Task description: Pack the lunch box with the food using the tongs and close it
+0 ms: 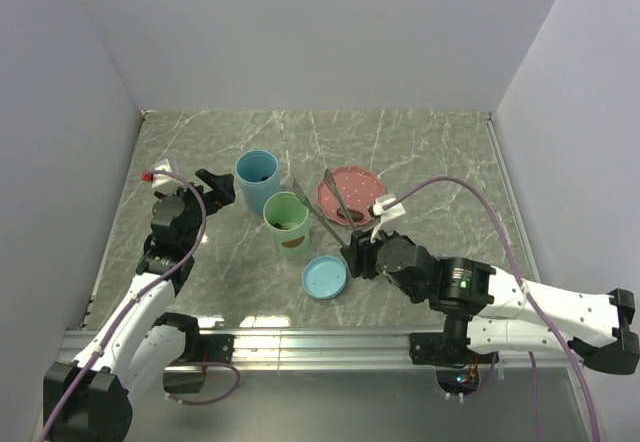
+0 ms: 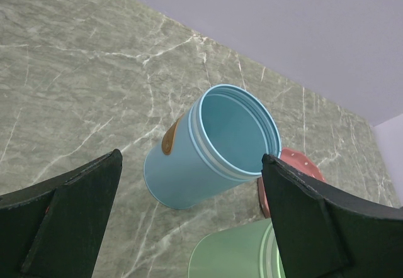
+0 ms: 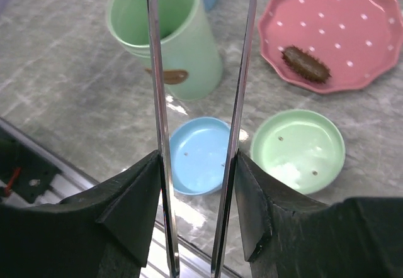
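Observation:
Two open containers stand side by side, a light blue one [image 1: 259, 190] and a green one [image 1: 289, 237]; something dark shows inside each from above. On the scalloped pink plate [image 3: 359, 20] lies one brown food piece [image 3: 306, 64]. A blue lid [image 3: 198, 155] and a green lid [image 3: 299, 149] lie flat in the right wrist view. My right gripper is open, a long metal tong arm [image 1: 340, 199] running from each finger; nothing shows between the arms. My left gripper stands open and empty, left of the blue container.
The marble table [image 1: 440, 162] has free room at the back and right. A metal rail [image 1: 320, 340] runs along its front edge. Walls close in the back and both sides.

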